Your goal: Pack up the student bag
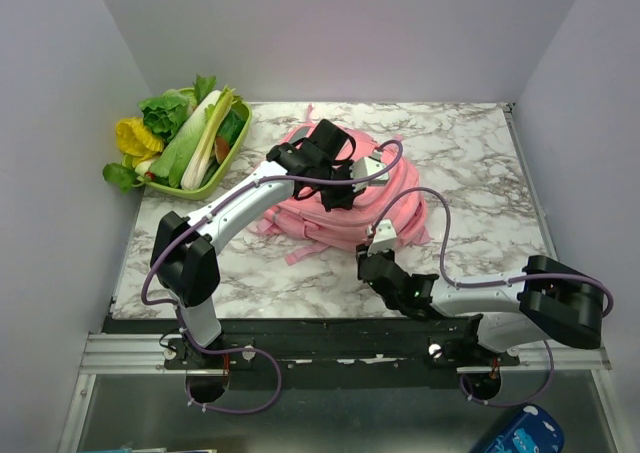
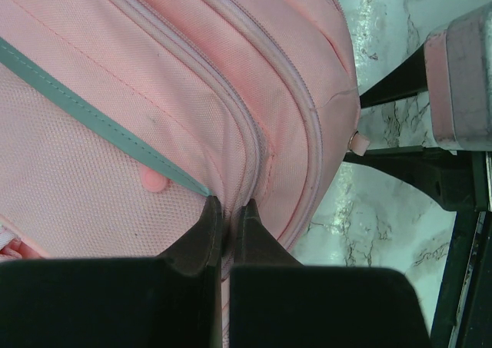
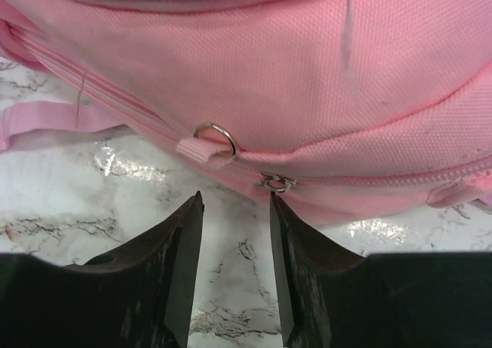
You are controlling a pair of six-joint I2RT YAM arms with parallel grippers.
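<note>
A pink backpack (image 1: pixel 400 209) lies on the marble table. My left gripper is shut on a zippered edge of its fabric, from above in the top view. My right gripper stands open at the bag's front edge, just in front of a small metal zipper pull (image 3: pixel 278 182) and a ring with a fabric tab (image 3: pixel 206 150); nothing shows between its fingers.
A green basket (image 1: pixel 230 158) full of vegetables stands at the back left. The marble table (image 1: pixel 470 153) is clear at the back right and front left. A blue object (image 1: pixel 515 433) lies below at the bottom right.
</note>
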